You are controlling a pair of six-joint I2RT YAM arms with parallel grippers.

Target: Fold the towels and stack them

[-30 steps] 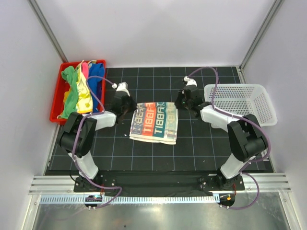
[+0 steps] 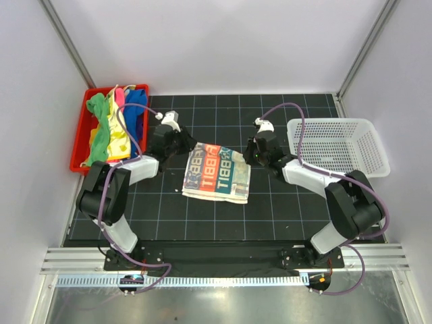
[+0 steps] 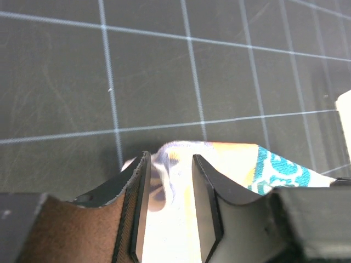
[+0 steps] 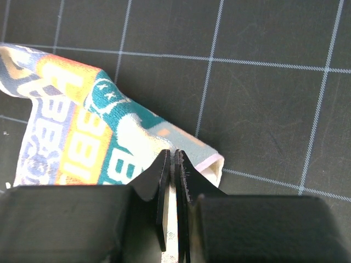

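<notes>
A folded towel with orange, teal and grey lettered stripes (image 2: 217, 170) lies at the middle of the mat. My right gripper is shut on its far right corner, and the cloth bunches at the fingertips. At the far left corner my left gripper has its fingers parted, and the towel's raised edge (image 3: 181, 150) shows between and beyond the fingers. Whether cloth touches those fingers I cannot tell. In the right wrist view the far edge of the towel (image 4: 115, 109) curls up and over.
A red bin (image 2: 79, 145) holding several crumpled coloured cloths stands at the far left. The white basket (image 2: 334, 145) at the right looks empty. Dark gridded mat (image 2: 223, 223) lies bare in front of and behind the towel.
My right gripper has come slightly nearer, drawing down the towel's far right corner. The left gripper shifted a little, and its fingers now stand apart near the far left corner.
</notes>
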